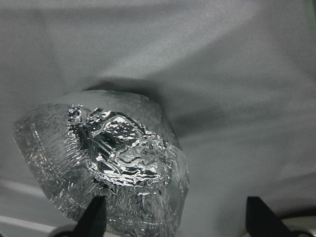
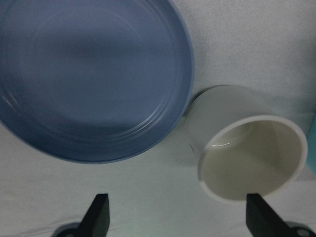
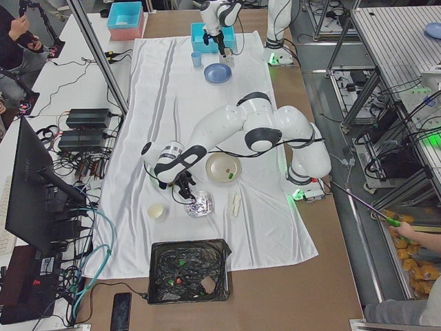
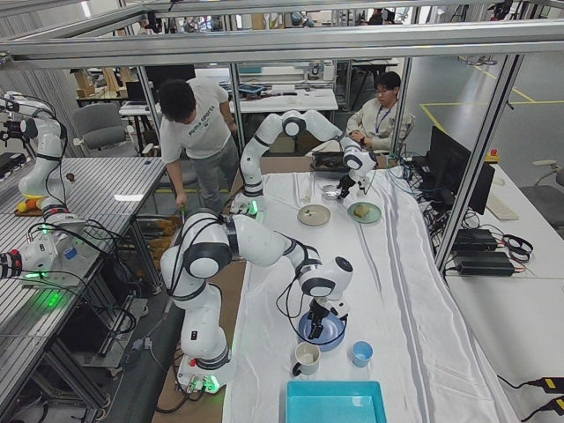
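Observation:
My left gripper (image 3: 183, 186) is open just above a crinkled silver foil package (image 1: 123, 148), which lies on the white cloth; in the left wrist view the package sits between and left of the fingertips. My right gripper (image 4: 322, 319) is open over the far end of the cloth, above a blue plate (image 2: 89, 74) and a white mug (image 2: 252, 158) beside it. Nothing is held in either gripper.
A green plate (image 4: 364, 212), beige plate (image 3: 222, 167), white cup (image 3: 158, 212) and black-lined bin (image 3: 157, 272) surround the left gripper. A light-blue cup (image 4: 361, 352) and cyan tray (image 4: 333, 401) are near the right gripper. A person stands beside the table.

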